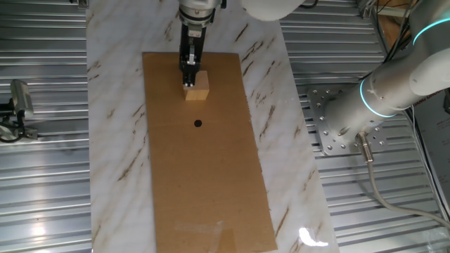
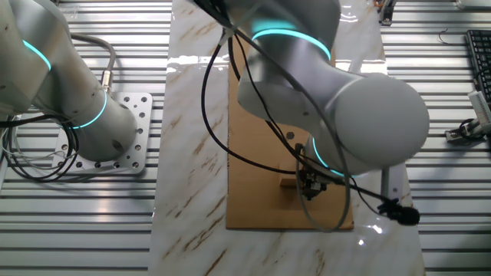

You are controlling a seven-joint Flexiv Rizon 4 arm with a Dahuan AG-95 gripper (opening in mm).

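Note:
A light wooden block [image 1: 197, 93] rests on the brown cardboard sheet [image 1: 204, 176], close to its far end in exterior view 1. The black gripper [image 1: 188, 83] points down at the block, its tips overlapping the block's upper left part; whether they touch it is unclear. How its fingers stand does not show from this side. A black round spot [image 1: 197, 123] marks the cardboard just in front of the block. In exterior view 2 the arm and cables largely cover the gripper [image 2: 311, 188], and only a sliver of the block [image 2: 288, 182] shows beside it.
Around the cardboard lies a marble-patterned table top [image 1: 119, 140], with ribbed metal decking on both sides. The robot's base plate [image 1: 320, 116] is bolted at the right in exterior view 1. Most of the cardboard is clear. Loose cables [image 2: 205, 115] hang around the arm.

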